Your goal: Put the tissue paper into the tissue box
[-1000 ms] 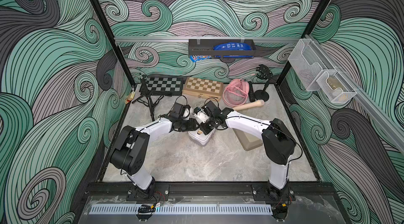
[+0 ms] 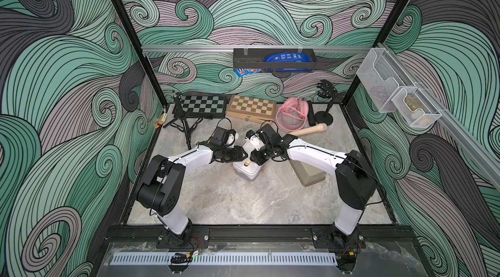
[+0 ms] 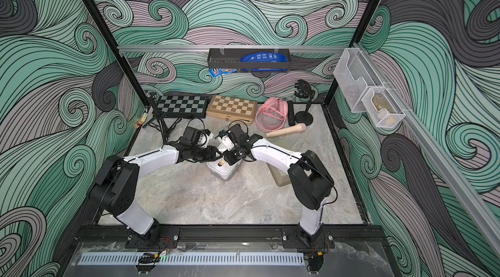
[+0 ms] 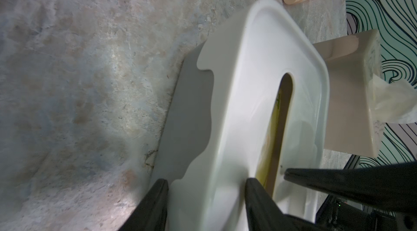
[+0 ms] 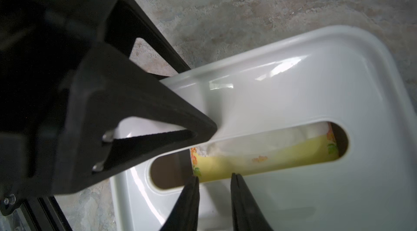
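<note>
The white tissue box stands mid-table between my two grippers. Through the slot in its lid, a yellow pack with white tissue shows inside. My left gripper is at one end of the box, its fingers spread over the lid's edge. My right gripper is just over the lid; in the left wrist view a dark finger tip reaches beside the slot. Whether the right gripper holds anything between its fingers is hard to tell.
A greyish-beige box lies to the right. A wooden rolling pin, pink mesh item, two chessboards and a tripod fill the back. The front of the table is clear.
My right arm has shifted slightly rightward over the last second. My left arm and the white box look nearly still.
</note>
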